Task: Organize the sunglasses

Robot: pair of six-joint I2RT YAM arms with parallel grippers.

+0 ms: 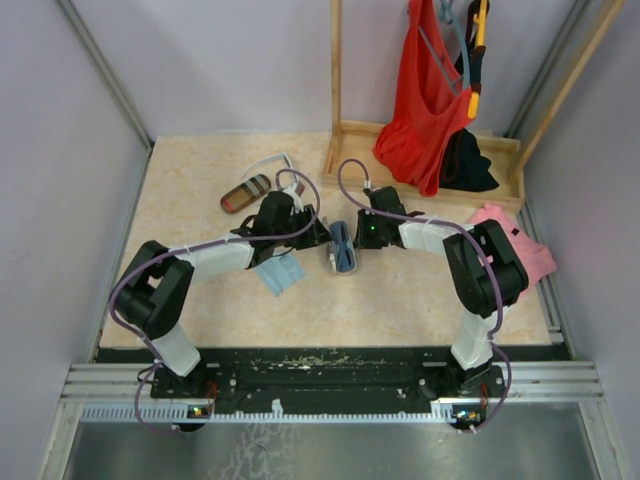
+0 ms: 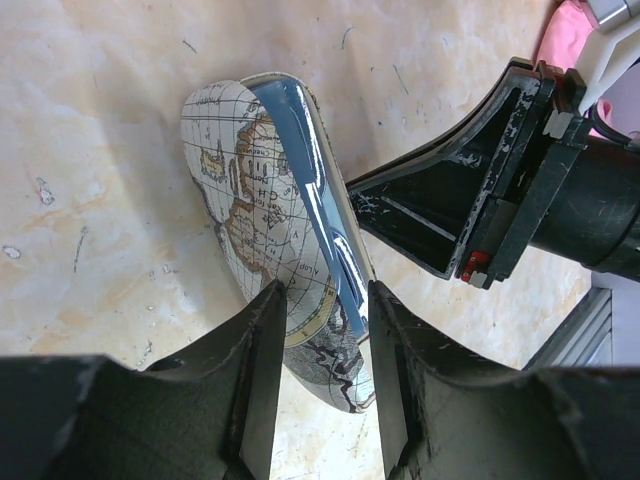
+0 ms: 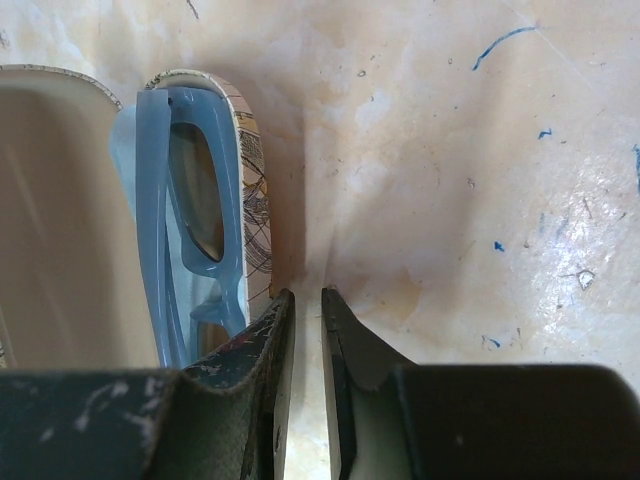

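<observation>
An open glasses case with a map print (image 2: 240, 190) lies mid-table, blue sunglasses (image 3: 155, 230) folded inside one half, as the top and right wrist views show. My left gripper is over the printed lid with its fingertips slightly apart, at the edge beside the blue frame; whether anything is between them is unclear. My right gripper stands part open at the case's right side, bare table between its fingertips.
A striped oval case (image 1: 245, 193) and a blue cloth (image 1: 282, 275) lie left. A wooden rack (image 1: 360, 140) with red and black fabric stands at the back. A pink cloth (image 1: 520, 245) lies right. The front table is clear.
</observation>
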